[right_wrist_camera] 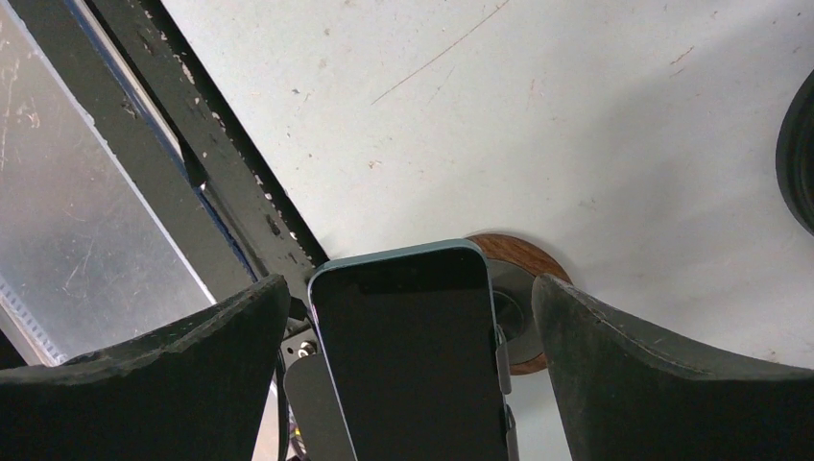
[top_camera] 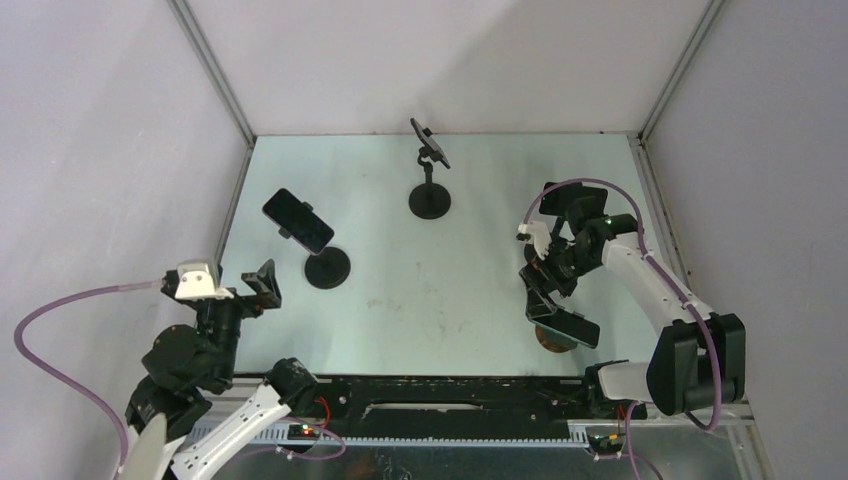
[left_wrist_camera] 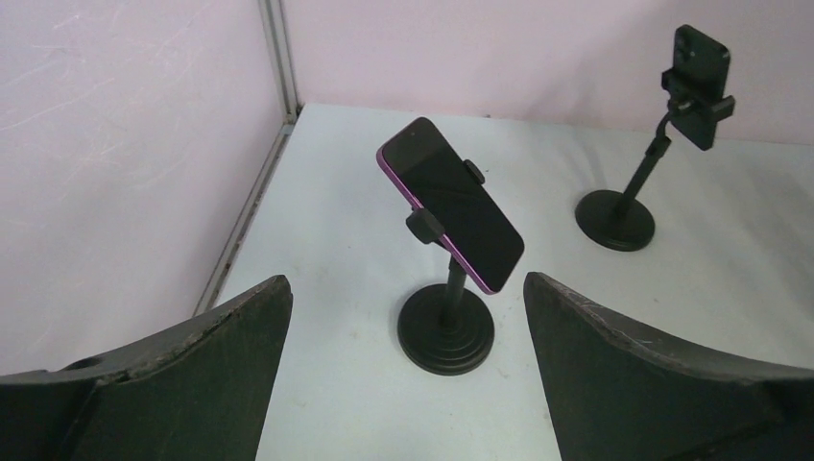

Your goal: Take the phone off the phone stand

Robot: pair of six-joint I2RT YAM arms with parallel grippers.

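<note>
On the right, a black-screened phone [right_wrist_camera: 413,355] with a teal edge rests in a stand with a round brown base [right_wrist_camera: 538,254]. My right gripper is open, its fingers to either side of the phone's upper end in the right wrist view; whether either touches cannot be told. At the left, a phone with a pink-purple edge [left_wrist_camera: 456,206] leans in the clamp of a black stand [left_wrist_camera: 445,331]. My left gripper is open and empty, short of that stand, low at the left in the top view [top_camera: 235,285].
A third phone [top_camera: 430,145] sits in a black stand [top_camera: 430,200] at the back middle. Another phone [top_camera: 560,198] at the back right is partly hidden by the right arm. The white table's middle [top_camera: 430,290] is clear.
</note>
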